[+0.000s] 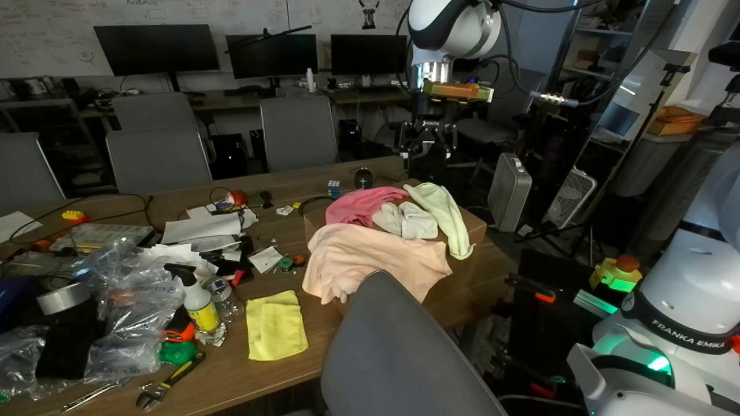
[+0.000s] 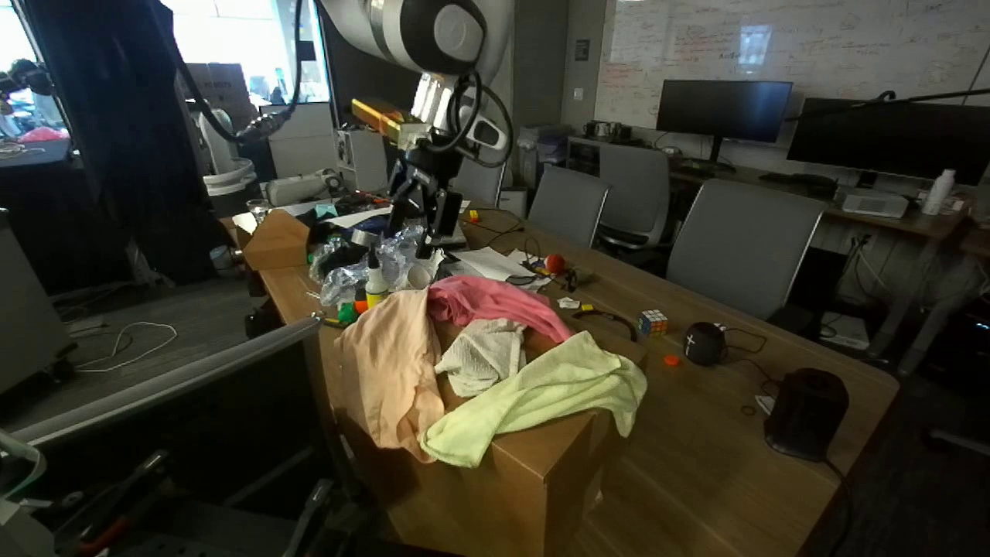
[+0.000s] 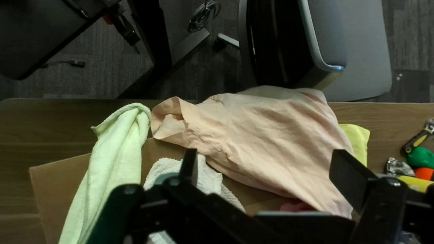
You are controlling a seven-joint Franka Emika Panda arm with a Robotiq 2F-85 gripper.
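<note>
Draped over a cardboard box [image 2: 520, 483] on the table are several cloths: a peach one [image 1: 374, 253], a pink one [image 1: 364, 205], a white one [image 1: 409, 221] and a pale green one [image 1: 444, 215]. In the wrist view the peach cloth [image 3: 260, 134] fills the middle, with the pale green cloth [image 3: 114, 158] at left. My gripper is open above the cloths, its fingers wide apart and nothing held. Exterior view 2 also shows the gripper [image 2: 422, 227] raised over the box. The black fingers partly hide the white cloth [image 3: 171, 170] from the wrist camera.
A yellow cloth [image 1: 276, 326] lies flat beside the box. Left of it are a spray bottle [image 1: 198, 298], plastic bags [image 1: 132, 312] and a wrench [image 1: 170, 381]. A grey chair [image 1: 402, 353] stands against the near edge. A Rubik's cube [image 2: 652, 322] and a black speaker [image 2: 705, 343] sit behind the box.
</note>
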